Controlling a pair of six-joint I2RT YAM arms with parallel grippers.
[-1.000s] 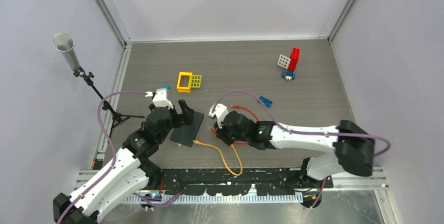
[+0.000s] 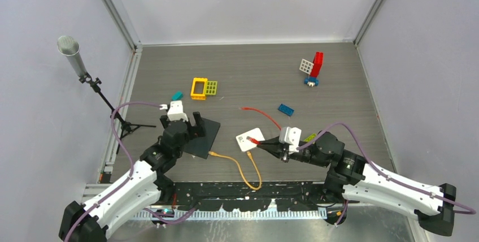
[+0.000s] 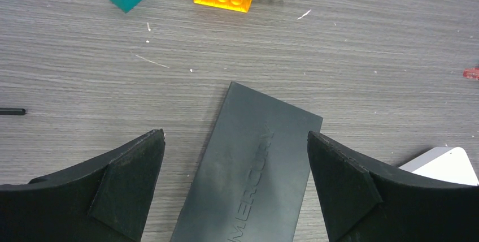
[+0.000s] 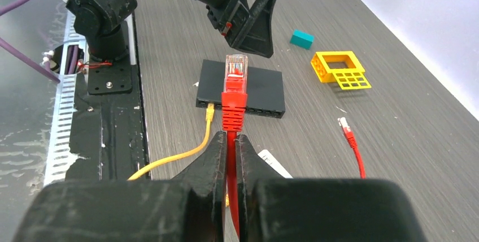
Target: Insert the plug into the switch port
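Note:
A red cable plug (image 4: 234, 92) with a clear tip points forward out of my right gripper, whose fingers are shut on the red cable just behind the boot. In the top view this right gripper (image 2: 261, 142) hangs over the white box. The black switch (image 4: 265, 89) lies flat, its row of ports facing the plug with a clear distance between them; a yellow plug (image 4: 210, 111) occupies its end port. Above the switch (image 3: 254, 157), my left gripper is open and empty.
The white box (image 2: 244, 139) with a yellow cable (image 2: 242, 174) stands right of the switch. The cable's other red end (image 4: 347, 132) lies loose. Yellow (image 2: 199, 88), teal (image 2: 177, 96) and blue blocks (image 2: 286, 109) lie farther back. A microphone stand (image 2: 104, 100) is at left.
My right arm has drawn back to the right from near the switch, carrying the red plug, and the white box has come into view. The left arm has shifted only slightly.

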